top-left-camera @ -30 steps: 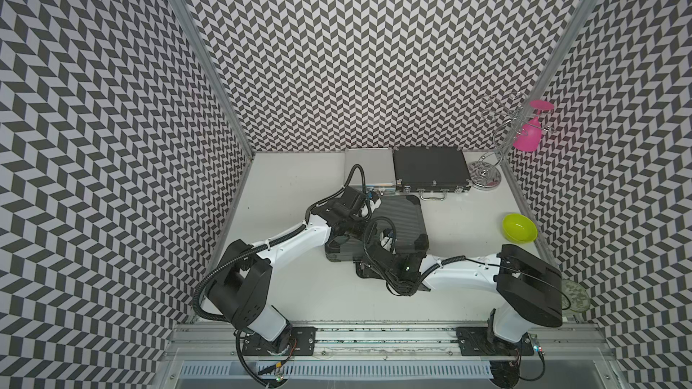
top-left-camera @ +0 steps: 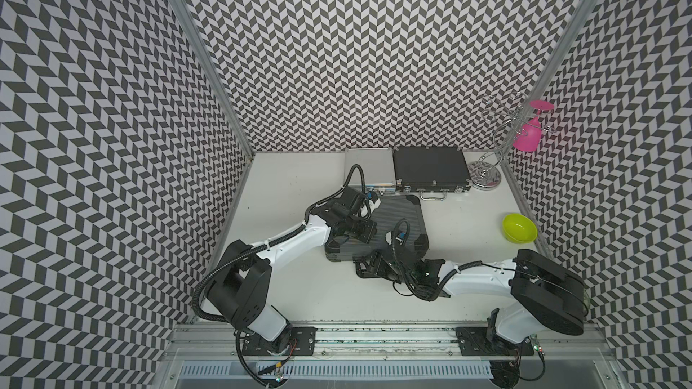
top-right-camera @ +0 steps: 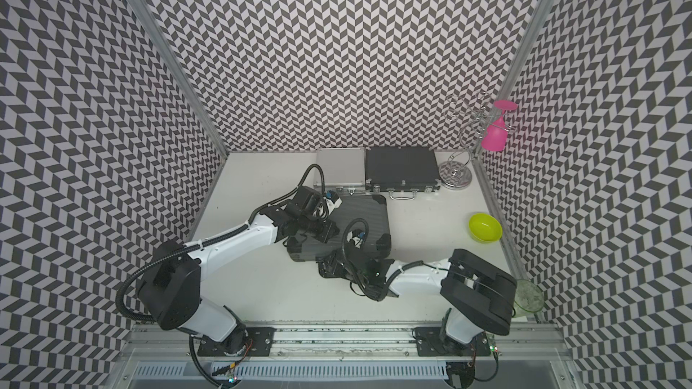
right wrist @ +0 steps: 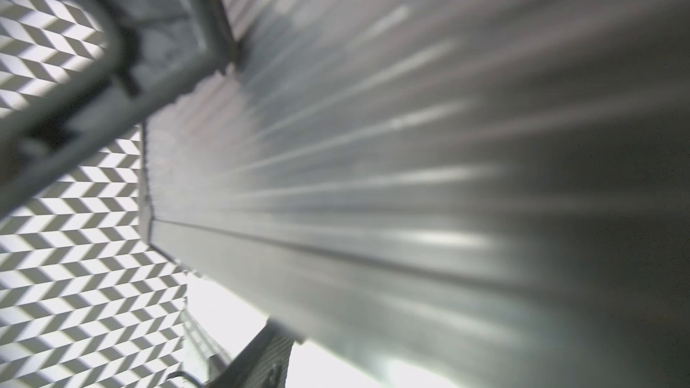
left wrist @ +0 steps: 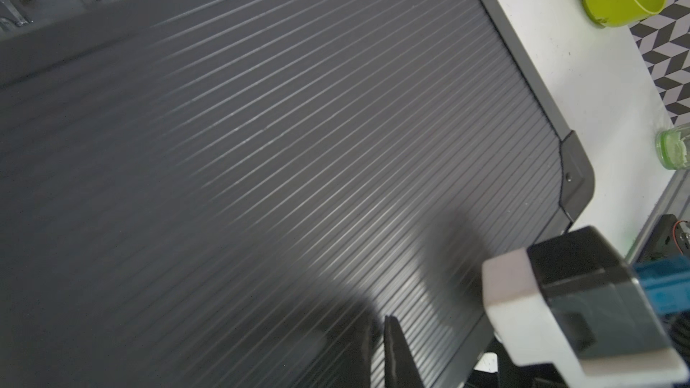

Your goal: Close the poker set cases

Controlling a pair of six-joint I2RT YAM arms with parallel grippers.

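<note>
A closed dark ribbed case (top-left-camera: 400,216) lies in the middle of the table, its ridged lid (left wrist: 323,122) filling the left wrist view. My left gripper (top-left-camera: 364,230) is down on that lid, shut; what lies between its fingertips is hard to see. My right gripper (top-left-camera: 371,266) is low at the case's front edge by its black handle (right wrist: 86,115); its fingers are hidden, so its state is unclear. Behind, a black case (top-left-camera: 431,167) with latches and handle and a silver case (top-left-camera: 369,165) lie flat.
A lime bowl (top-left-camera: 519,227) is at the right, a chrome stand (top-left-camera: 484,176) with a pink item (top-left-camera: 528,137) at the back right, a glass container (top-right-camera: 528,295) at the front right. The table's left side is clear.
The right arm has shifted rightward and toward the front, its gripper now lower at the case's front edge. The left arm looks unchanged.
</note>
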